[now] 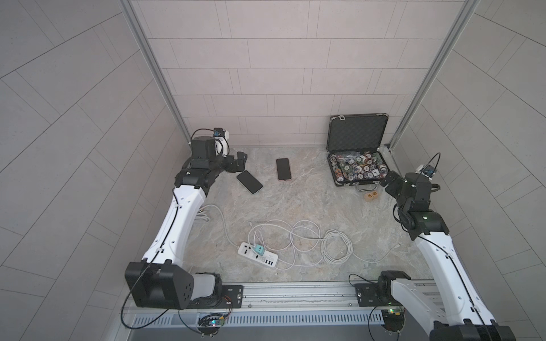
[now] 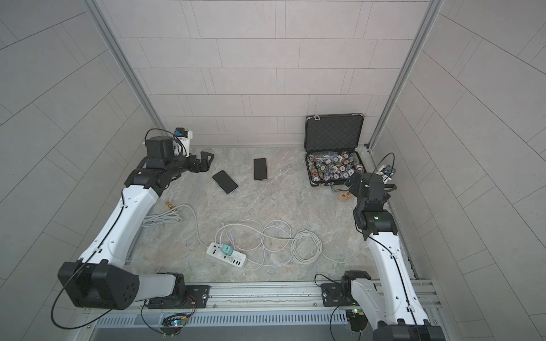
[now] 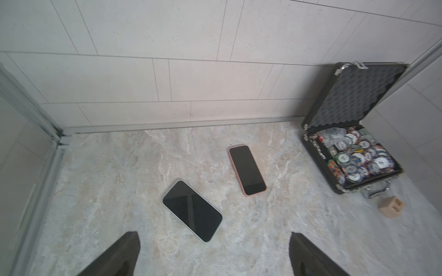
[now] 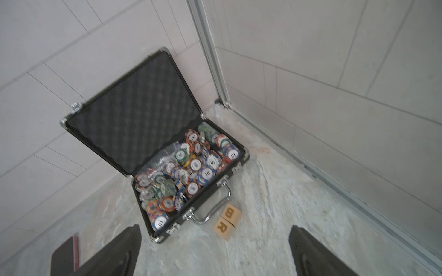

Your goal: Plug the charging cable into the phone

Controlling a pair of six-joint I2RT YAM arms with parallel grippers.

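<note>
Two dark-screened phones lie face up on the marble floor: a larger phone (image 3: 192, 210) set at a slant, and a pink-edged phone (image 3: 247, 170) farther back. The white charging cable (image 1: 337, 246) runs from a turquoise adapter (image 1: 259, 250) in the power strip (image 1: 267, 258) through loose loops to a coil, its thin tail (image 1: 375, 261) trailing right. My left gripper is open and empty, high behind the left side. Open and empty too, my right gripper faces the case. Neither touches the cable or a phone.
At back right stands an open black case (image 4: 138, 110) full of poker chips, two wooden letter blocks (image 4: 231, 214) by its handle. Another white cable bundle (image 2: 162, 218) with a brass-coloured piece (image 2: 169, 205) lies left. The middle floor is clear.
</note>
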